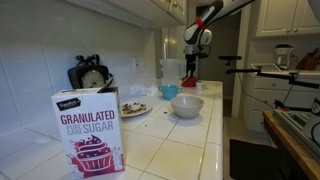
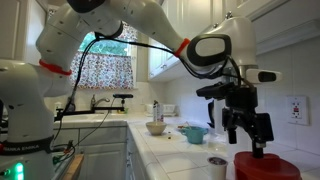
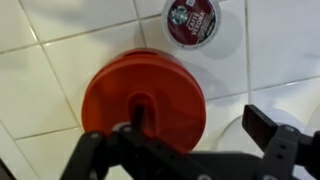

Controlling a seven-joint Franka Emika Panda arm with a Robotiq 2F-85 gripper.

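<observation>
In the wrist view a round red lid [image 3: 178, 88] with a raised handle across its middle lies below my gripper. The black fingers stand wide apart, one on each side of the handle, and nothing shows between them. From the side, the gripper [image 2: 247, 140] points down above the red lid [image 2: 268, 168], apart from it by a small gap. A small coffee pod [image 3: 191, 18] with a dark printed top sits just beyond the lid's edge in the wrist view.
A white cup [image 2: 217, 168] stands near the lid. On the same tiled counter are a teal pot [image 2: 194, 133], a pale bowl [image 1: 187, 106], a plate of food [image 1: 135, 109] and a sugar box [image 1: 92, 133]. Wall tiles bound one side.
</observation>
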